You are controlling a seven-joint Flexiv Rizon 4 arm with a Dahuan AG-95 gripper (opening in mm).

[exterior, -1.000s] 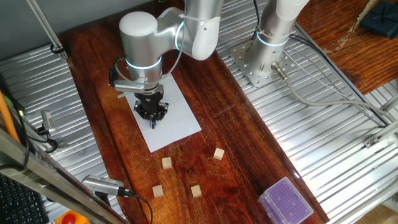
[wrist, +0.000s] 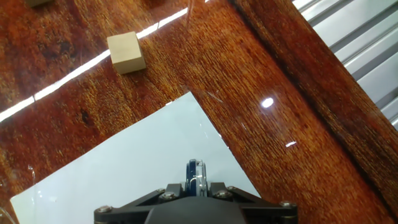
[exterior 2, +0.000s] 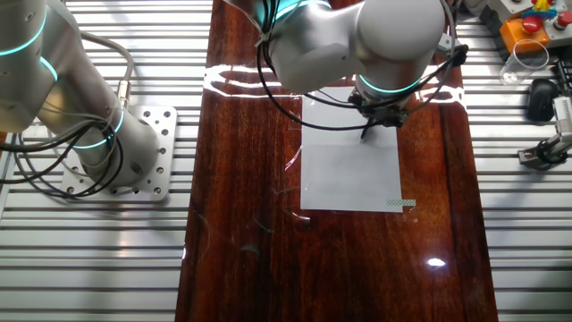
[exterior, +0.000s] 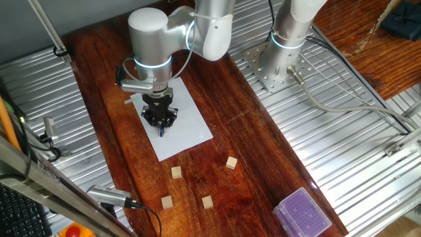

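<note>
A white sheet of paper (exterior: pixel 186 129) lies flat on the dark red-brown wooden table. Over its left part in exterior view 1, my gripper (exterior: pixel 162 125) points straight down. It is shut on a slim dark blue and clear pen-like object (wrist: pixel 196 177), which sticks out between the fingers in the wrist view. Seen in exterior view 2, a dark tip shows below the gripper (exterior 2: pixel 366 130) over the sheet (exterior 2: pixel 350 174). Whether that tip touches the paper I cannot tell. No marks are clearly visible on the sheet.
Several small wooden cubes lie on bare table beyond the paper, one cube (wrist: pixel 126 53) being nearest the sheet's corner. A purple box (exterior: pixel 302 214) sits near the table's edge. Tape (exterior 2: pixel 401 203) lies at one paper corner. A black cable (exterior: pixel 152 212) reaches onto the table.
The arm above the gripper has shifted very slightly from side to side. The pen-like object stays in the gripper over nearly the same part of the paper; paper and cubes are unmoved.
</note>
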